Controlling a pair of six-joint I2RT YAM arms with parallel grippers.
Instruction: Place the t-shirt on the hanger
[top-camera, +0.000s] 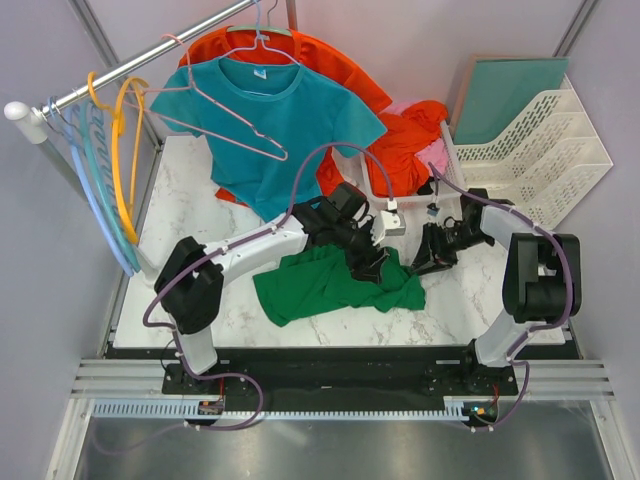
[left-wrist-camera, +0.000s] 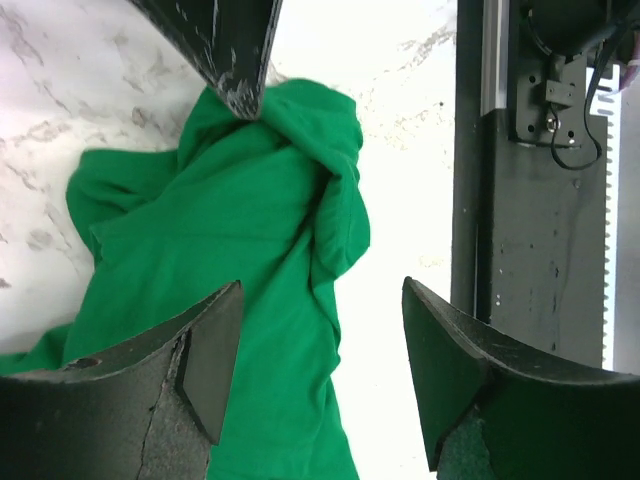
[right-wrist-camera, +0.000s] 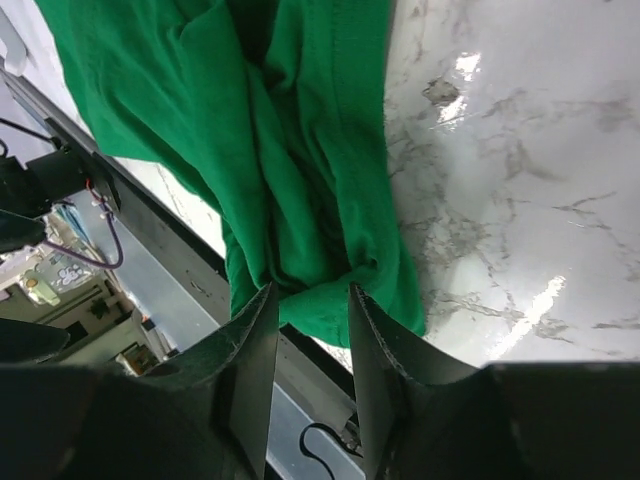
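Note:
A green T-shirt (top-camera: 320, 288) lies crumpled on the white marble table, also filling much of the left wrist view (left-wrist-camera: 240, 260) and right wrist view (right-wrist-camera: 300, 170). My left gripper (top-camera: 367, 262) hangs above its upper right part, fingers apart with nothing visible held between them. My right gripper (top-camera: 430, 258) is low at the shirt's right end; in the right wrist view its fingers stand somewhat apart over a green fold (right-wrist-camera: 325, 300). Empty hangers, pink (top-camera: 230, 120), yellow (top-camera: 128, 200) and blue (top-camera: 85, 200), hang on the rail at upper left.
A teal shirt (top-camera: 260, 130) on a hanger and red clothing fill the back. A bin of red cloth (top-camera: 400, 150) and white baskets (top-camera: 550, 150) stand at upper right. Marble is bare around the green shirt.

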